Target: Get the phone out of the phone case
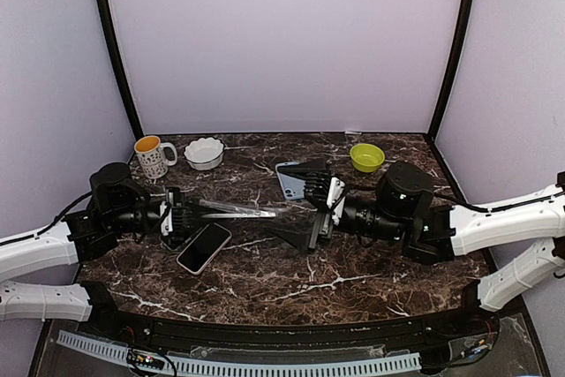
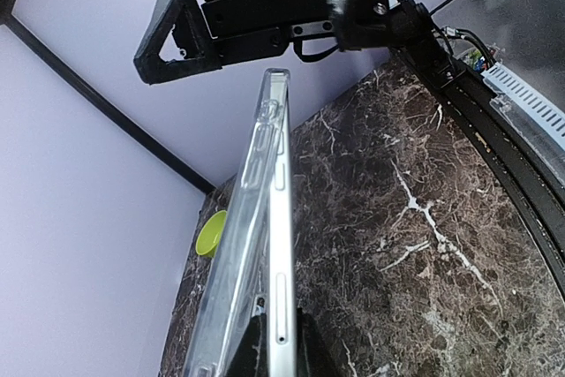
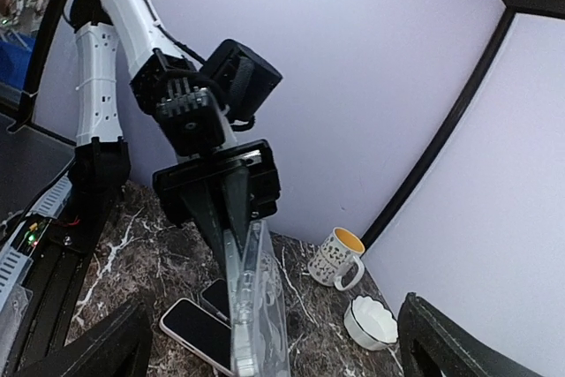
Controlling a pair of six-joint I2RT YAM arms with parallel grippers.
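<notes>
A phone partly in a clear case (image 1: pixel 238 214) is held above the table by my left gripper (image 1: pixel 190 216), which is shut on it. In the left wrist view the silver phone edge (image 2: pixel 281 218) and the clear case (image 2: pixel 238 253) stand slightly apart, forming a narrow wedge. My right gripper (image 1: pixel 300 205) is open around the far end, its fingers spread above and below it in the top view. In the right wrist view the free end (image 3: pixel 252 297) lies between the open fingers.
On the marble table (image 1: pixel 327 289) lie a dark phone (image 1: pixel 203 247), a light blue phone (image 1: pixel 290 178), a mug (image 1: pixel 153 160), a white dish (image 1: pixel 204 154) and a green bowl (image 1: pixel 366 157). The front middle is clear.
</notes>
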